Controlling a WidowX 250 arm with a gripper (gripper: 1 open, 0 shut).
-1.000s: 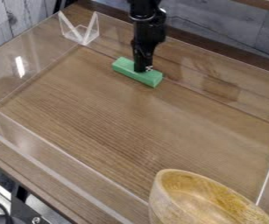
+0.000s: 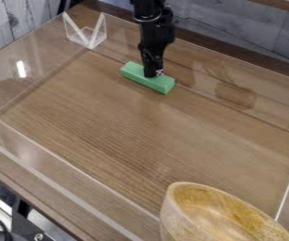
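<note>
A black robot arm with its gripper [image 2: 154, 66] reaches down from the top centre of the camera view. Its tip is at a green rectangular block [image 2: 141, 81] lying flat on the wooden table [image 2: 109, 141]. Whether the fingers are open or closed on the block is too small to tell.
A yellow bowl [image 2: 222, 212] sits at the bottom right. A clear V-shaped object [image 2: 87, 28] stands at the back left. Black cables lie past the table's left edge. The middle and right of the table are otherwise clear.
The arm has shifted very slightly to the left since a second ago, while the green block has stayed put.
</note>
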